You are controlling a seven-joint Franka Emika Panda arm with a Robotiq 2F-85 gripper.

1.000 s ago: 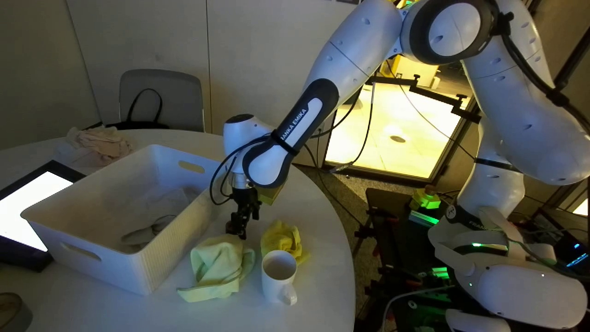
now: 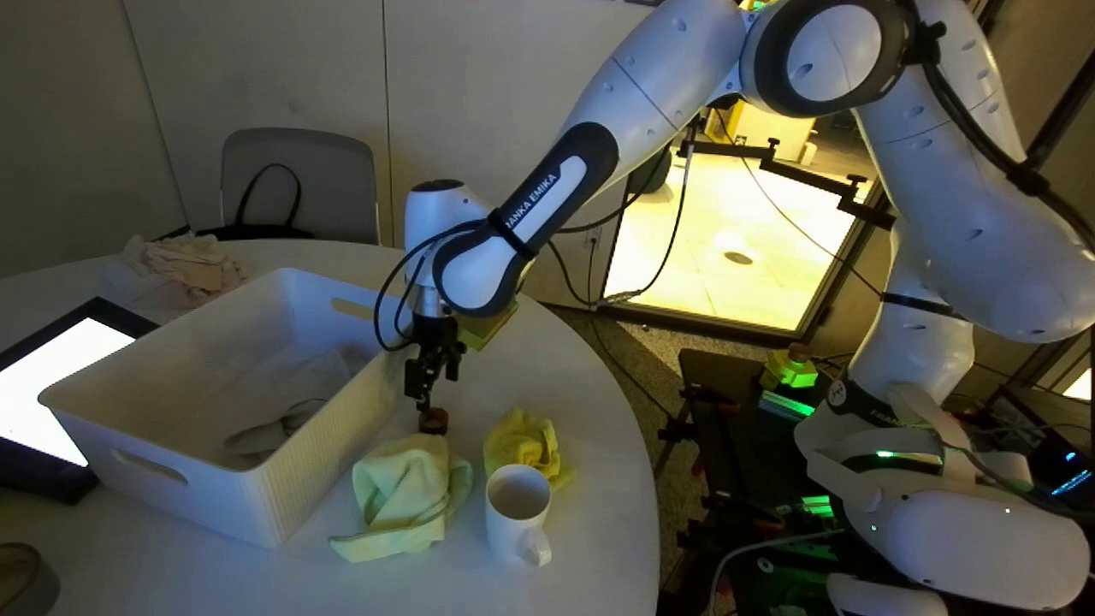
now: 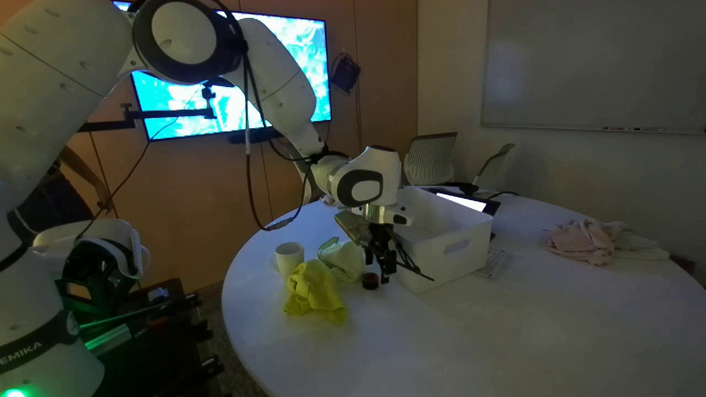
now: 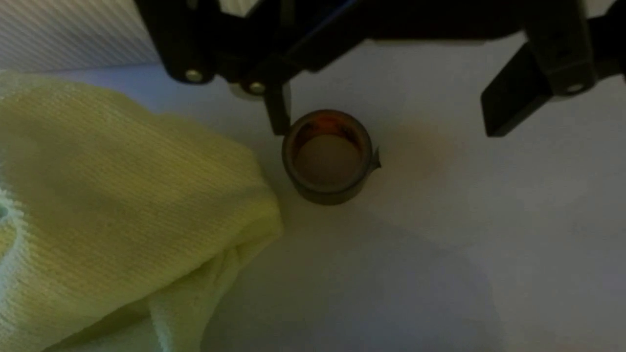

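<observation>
A small dark roll of tape [image 4: 326, 193] lies flat on the white table, its loose end sticking out to one side in the wrist view. My gripper is open above it, one finger near the roll's upper left edge and the other well off to the right. Nothing is held between the fingers. From the side, the gripper [image 2: 431, 388] hangs over the roll [image 2: 434, 421], just beside the white bin [image 2: 308, 462]. A pale yellow-green cloth [image 2: 405, 488] lies crumpled close to the roll.
A white mug [image 2: 516, 513] and a brighter yellow cloth [image 2: 523, 447] stand near the table's edge. The bin has a grey item [image 2: 272, 431] inside. Pinkish cloth [image 3: 582, 241] lies farther off, and much of the table [image 3: 516, 331] is clear.
My gripper has risen and shifted slightly left in exterior view 1. The roll, partly hidden behind the gripper before, now shows below it. Cloths, mug and bin are unchanged.
</observation>
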